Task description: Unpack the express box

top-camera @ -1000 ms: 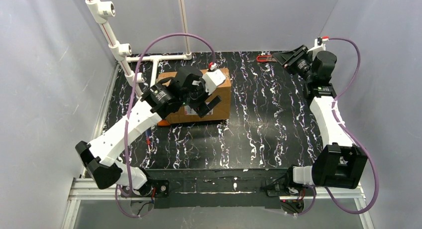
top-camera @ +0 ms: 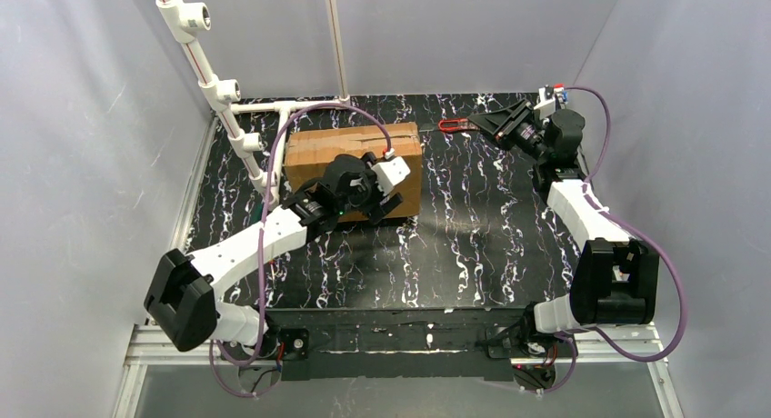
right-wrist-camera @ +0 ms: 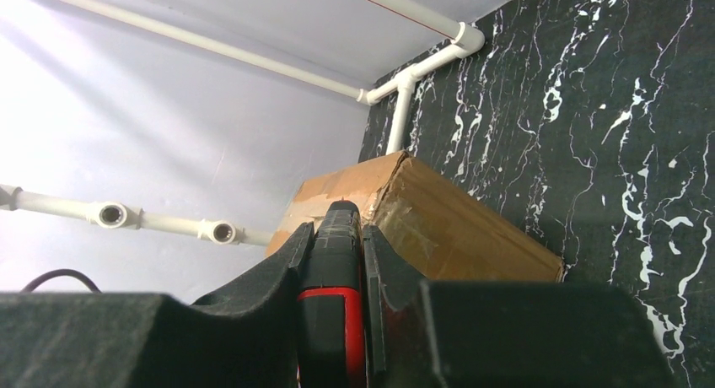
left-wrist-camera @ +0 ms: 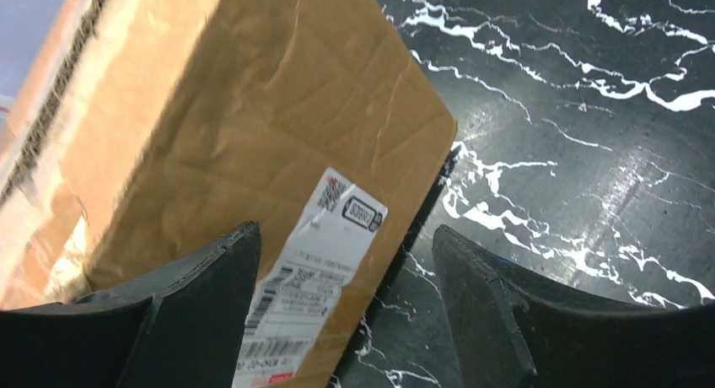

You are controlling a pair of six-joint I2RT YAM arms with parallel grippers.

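A taped cardboard box lies at the back centre-left; its shipping label shows in the left wrist view. My left gripper is open at the box's front right, its fingers beside the labelled face with no visible grip. My right gripper, right of the box, is shut on a red-and-black cutter, whose thin blade points left toward the box. In the right wrist view the cutter fills the space between the fingers, with the box beyond.
White pipe framework stands along the left and back of the box. The black marbled table is clear at the front centre and right. Small tools partly show beneath the left arm.
My right gripper has moved left with the cutter, toward the box. The left gripper has shifted down to the box's front right.
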